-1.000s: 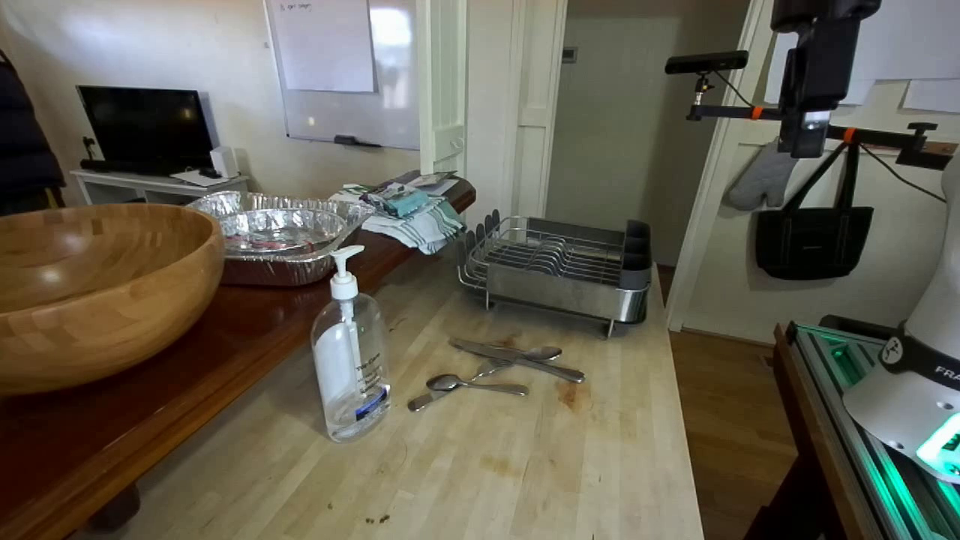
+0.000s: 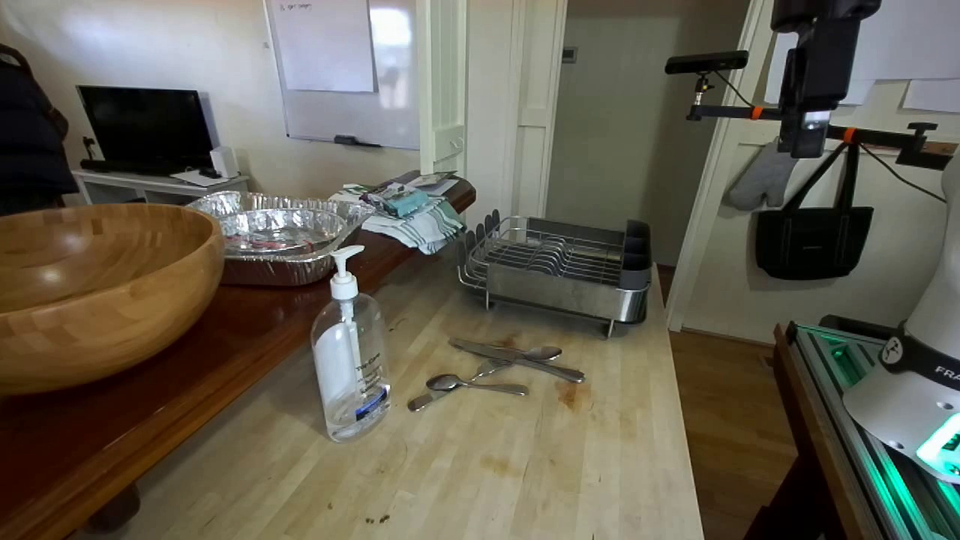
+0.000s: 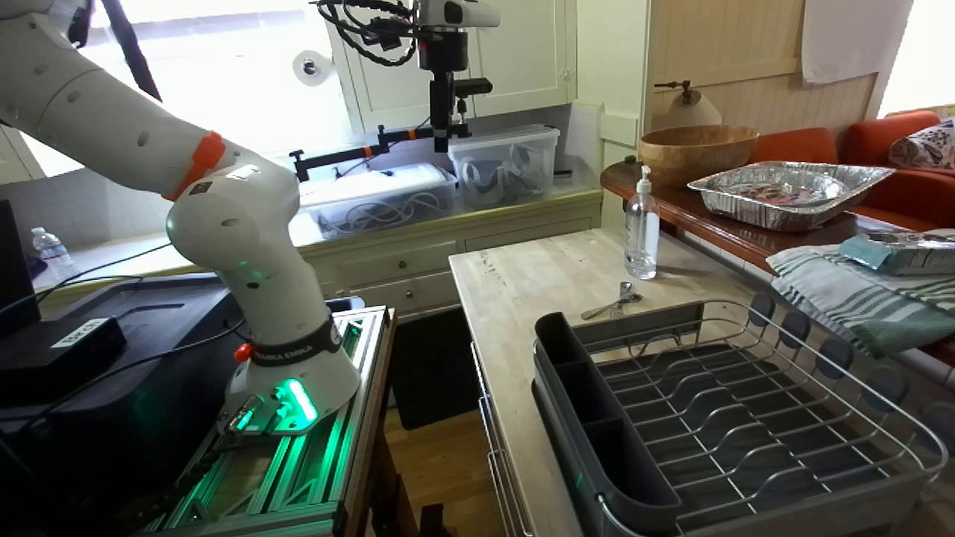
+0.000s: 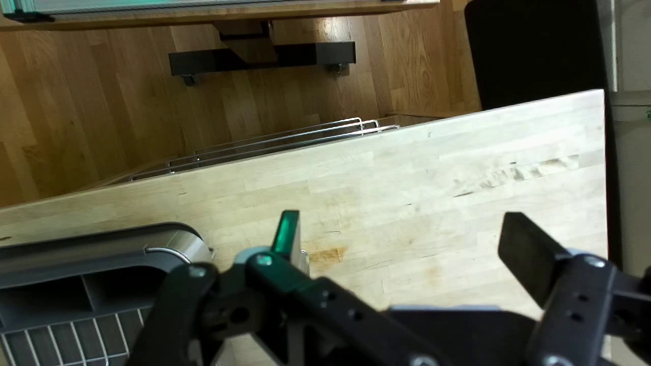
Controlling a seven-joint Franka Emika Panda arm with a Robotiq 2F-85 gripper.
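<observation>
A small pile of metal cutlery [image 2: 504, 364], spoons and knives among it, lies crossed on the wooden counter [image 2: 576, 468]. Beyond it stands a dish rack [image 2: 558, 288] with dark cutlery compartments [image 3: 595, 416] along one end; no dishes show in it. My gripper is held high above the counter, its two fingers wide apart. Between them the wrist view shows only bare wood far below. In that view the gripper's body covers most of the cutlery.
A clear pump bottle [image 2: 351, 369] stands upright beside the cutlery. The higher brown table [image 2: 261, 324] carries a large wooden bowl [image 2: 99, 288], foil trays [image 2: 279, 238] and striped towels [image 2: 423, 225]. The counter's near part is mostly free.
The arm, the cutlery and the rack have not visibly moved. Only the dark shape at the far left edge of exterior view 1 has shifted slightly.
</observation>
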